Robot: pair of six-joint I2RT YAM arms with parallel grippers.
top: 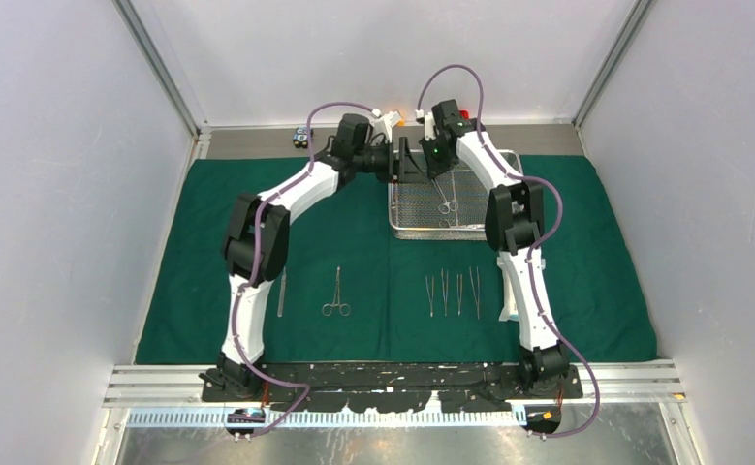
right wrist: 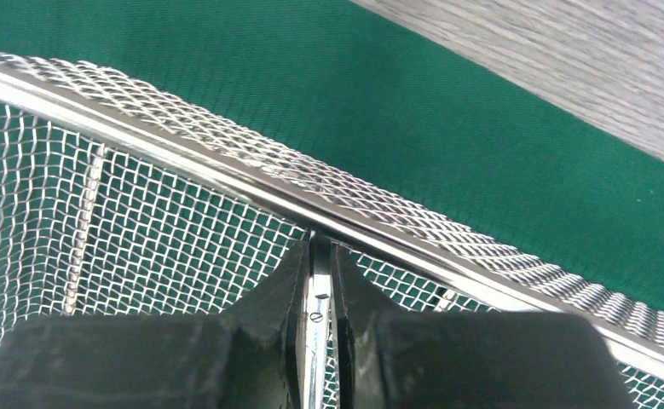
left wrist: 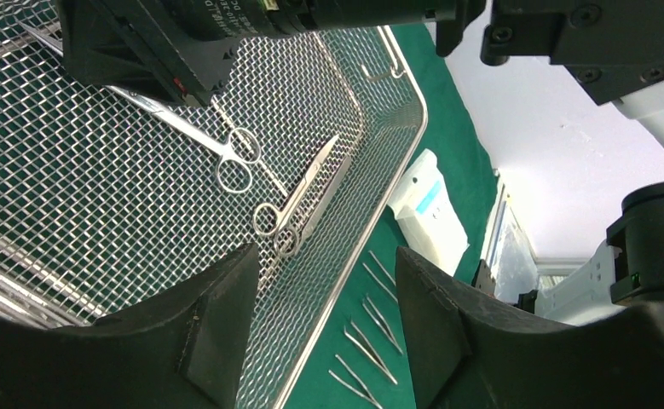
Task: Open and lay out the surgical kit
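Both grippers are over the wire basket (top: 422,232). My left gripper is open, nothing visible between its fingers, above scissors and other instruments. In the right wrist view my right gripper is at the basket's rim, its fingertips close together around a flat metal instrument (right wrist: 315,341) or just over it; whether it grips cannot be told. Long scissors (left wrist: 175,119) and shorter scissors (left wrist: 307,183) lie in the basket. On the green drape are a forceps with ring handles (top: 337,300), a straight instrument (top: 282,291) and several tweezers (top: 445,291).
A white package (left wrist: 430,213) lies on the drape in front of the basket's right end, partly under my right arm. A small dark object (top: 303,137) sits at the back. The drape's middle below the basket has tweezers on it.
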